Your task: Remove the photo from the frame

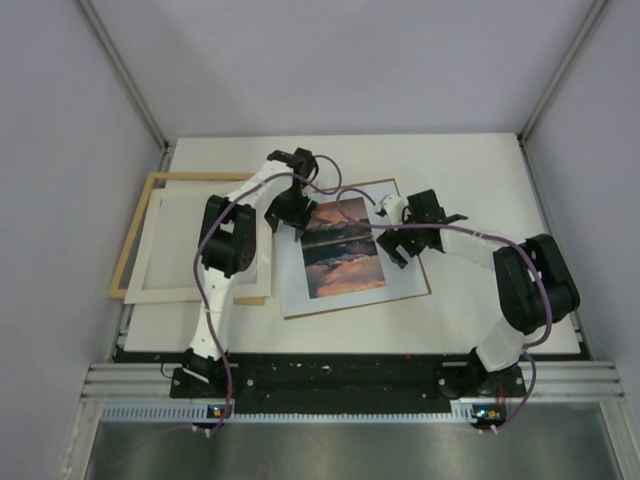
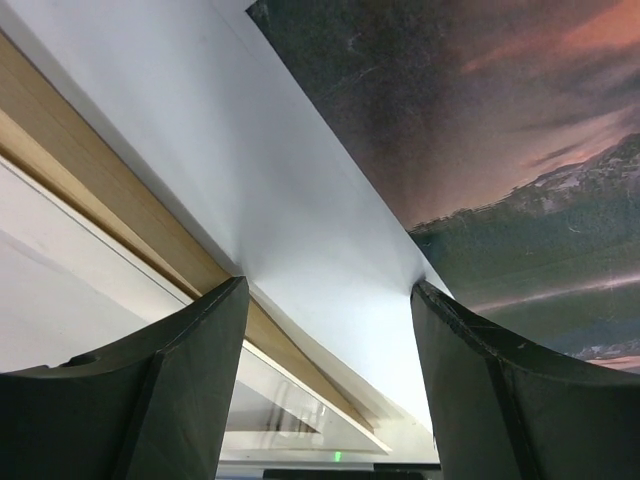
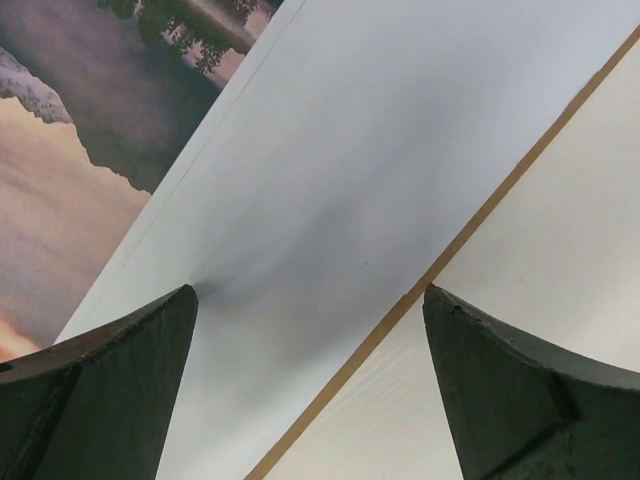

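Observation:
The photo (image 1: 343,262), a sunset over water, lies on a white mat with a thin brown edge (image 3: 470,225) at the centre of the table. At the mat's left side my left gripper is open. One fingertip (image 2: 235,290) is by the wooden edge, the other (image 2: 425,300) over the white margin beside the picture. Over the right side stands my right gripper, also open, its fingers either side of the brown edge. Nothing shows gripped in either.
The wooden frame (image 1: 130,238) lies at the left with a white-bordered panel (image 1: 160,296) over it, close against the photo's mat. White table (image 1: 480,165) is clear behind and to the right. A thin cable runs along each arm.

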